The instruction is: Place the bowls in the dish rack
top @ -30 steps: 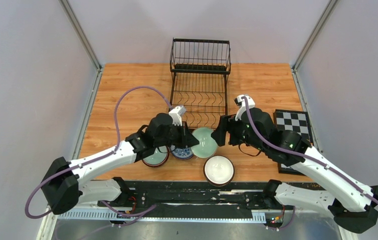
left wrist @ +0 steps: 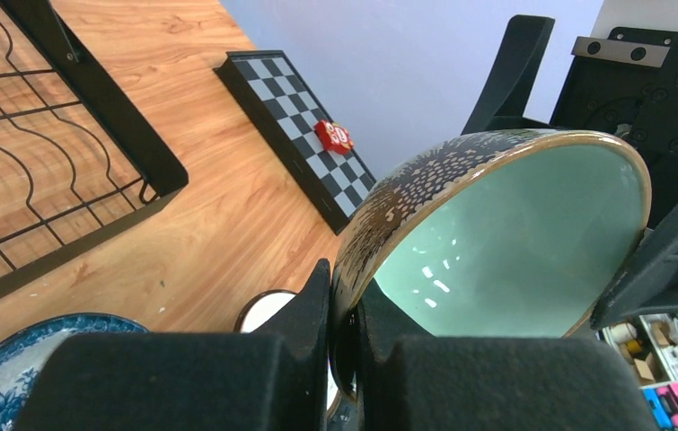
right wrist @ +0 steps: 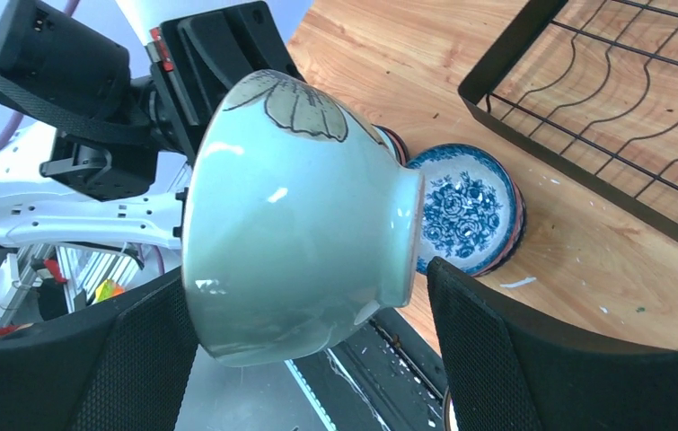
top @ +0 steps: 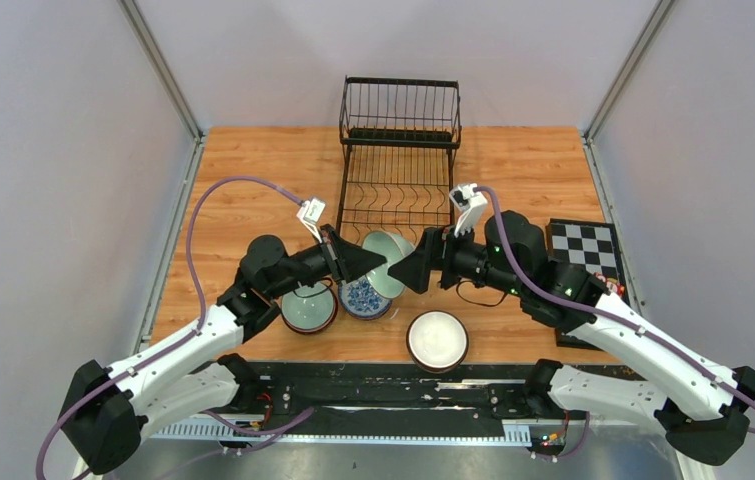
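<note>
A celadon bowl with patterned outside point(top: 385, 270) point(left wrist: 506, 233) point(right wrist: 299, 224) is held on edge above the table's front middle by my left gripper point(top: 371, 260), shut on its rim. My open right gripper point(top: 405, 268) stands beside the bowl, the bowl's foot toward it. Below are a blue floral bowl point(top: 361, 308) point(right wrist: 461, 211), a stacked celadon bowl point(top: 303, 310) at left and a white bowl point(top: 436, 340) at front. The black dish rack point(top: 398, 150) point(left wrist: 66, 126) stands behind them.
A checkered board point(top: 578, 240) point(left wrist: 286, 94) with a red item lies at the right edge of the wooden table. The back left and back right of the table are clear.
My left gripper has moved left and turned the bowl further onto its edge. My right gripper has come slightly left, closer to the bowl.
</note>
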